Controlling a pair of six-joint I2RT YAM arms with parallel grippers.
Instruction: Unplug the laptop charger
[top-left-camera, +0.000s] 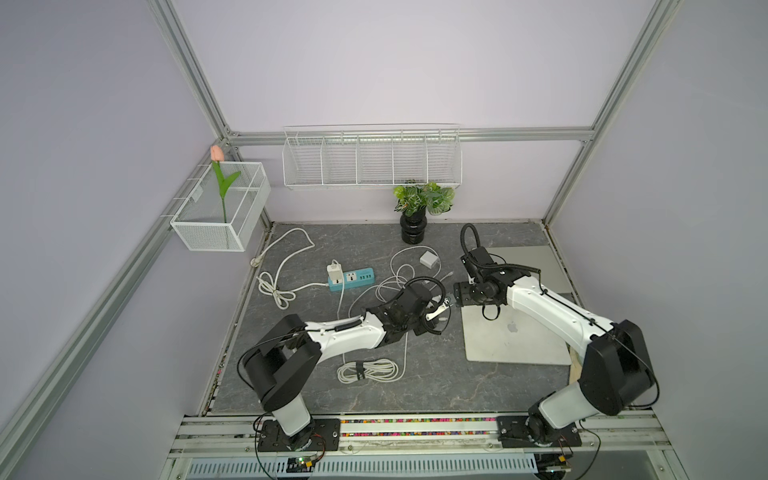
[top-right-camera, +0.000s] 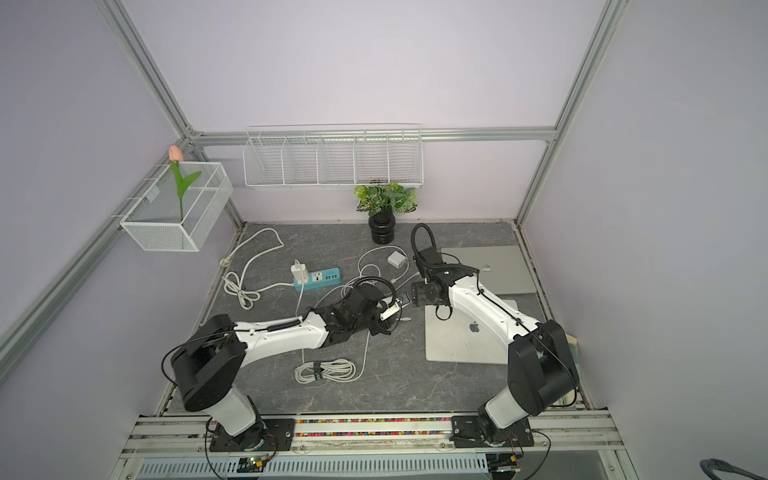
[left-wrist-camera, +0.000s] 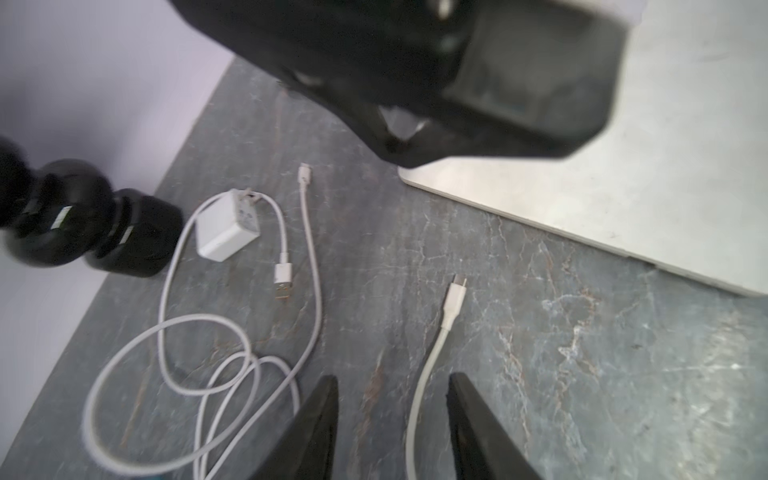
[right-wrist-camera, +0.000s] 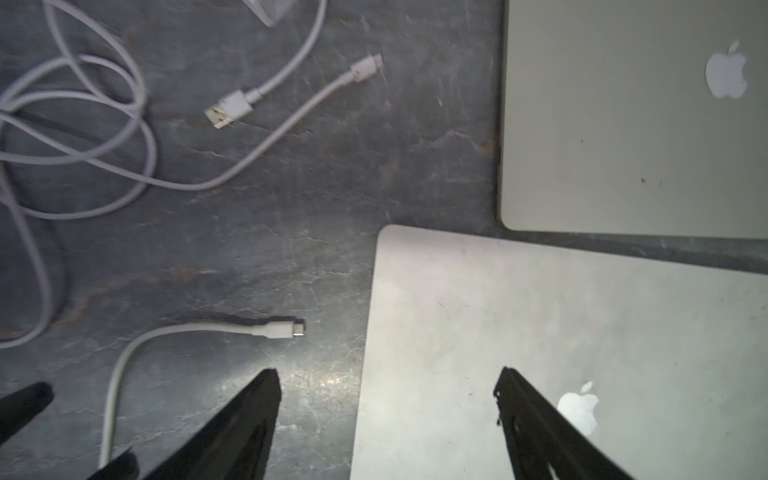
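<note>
The charger cable's white USB-C plug (right-wrist-camera: 280, 329) lies loose on the grey table, a short gap left of the front silver laptop (right-wrist-camera: 448, 320). Its cord (left-wrist-camera: 424, 368) runs down in the left wrist view, between the open fingers of my left gripper as seen from above, with nothing gripped. My right gripper is open and empty, over the laptop's left edge. A white charger block (top-left-camera: 335, 273) sits in the blue power strip (top-left-camera: 364, 277). The tied cable coil (top-left-camera: 368, 371) rests at the front.
A second laptop (right-wrist-camera: 624, 120) lies behind the first. A small white adapter (left-wrist-camera: 227, 224) with a thin looped cable (left-wrist-camera: 216, 320) is at the back, near the black plant pot (top-left-camera: 413, 229). The front middle of the table is bare except for the tied cable coil.
</note>
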